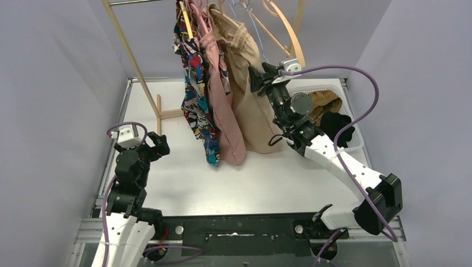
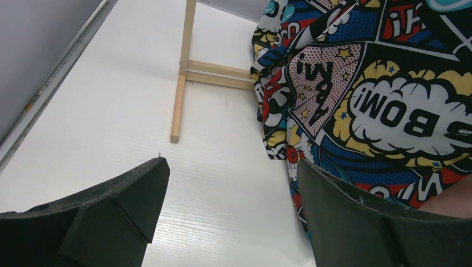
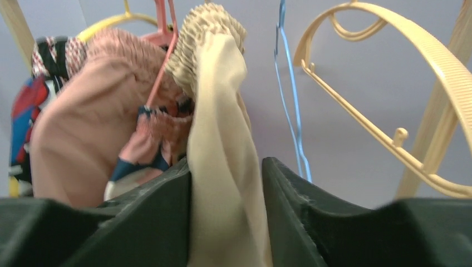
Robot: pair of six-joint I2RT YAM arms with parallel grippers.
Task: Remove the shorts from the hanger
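Note:
Beige shorts (image 1: 239,105) with an elastic waistband (image 3: 207,41) hang from the rack on a hanger. My right gripper (image 1: 257,79) is at their right edge, up near the waistband. In the right wrist view its fingers (image 3: 295,206) stand part open on either side of a fold of the beige cloth (image 3: 220,144); whether they pinch it I cannot tell. My left gripper is open and empty, low at the left, apart from the clothes. Pink shorts (image 1: 221,105) and comic-print shorts (image 1: 195,94) hang left of the beige pair.
A wooden rack (image 1: 131,53) carries the clothes. An empty blue hanger (image 3: 292,94) and an empty beige plastic hanger (image 3: 439,67) are right of the beige shorts. A white basket (image 1: 356,133) with brown and black cloth stands behind the right arm. The table's front (image 1: 211,192) is clear.

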